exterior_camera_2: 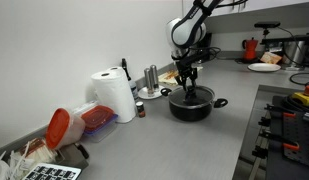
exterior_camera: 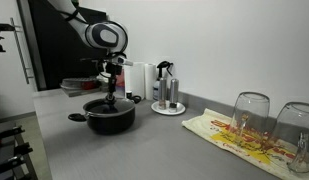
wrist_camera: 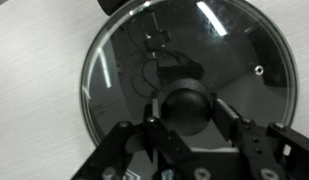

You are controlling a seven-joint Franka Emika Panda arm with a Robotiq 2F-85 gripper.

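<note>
A black pot (exterior_camera: 112, 121) with two side handles stands on the grey counter. Its glass lid (wrist_camera: 124, 75) has a dark rim and a round black knob (wrist_camera: 186, 107). From above, my gripper is shut on that knob, with a finger at either side of it. In the second exterior view the lid (exterior_camera_2: 192, 97) lies at the pot's top; whether it is seated or slightly raised I cannot tell.
Behind the pot are paper towel rolls (exterior_camera_2: 111, 93) and a white plate (exterior_camera: 168, 109) bearing grinders. Two upturned glass jars (exterior_camera: 251, 112) rest on a patterned cloth (exterior_camera: 219, 130) to the right. Open counter lies in front of and right of the pot.
</note>
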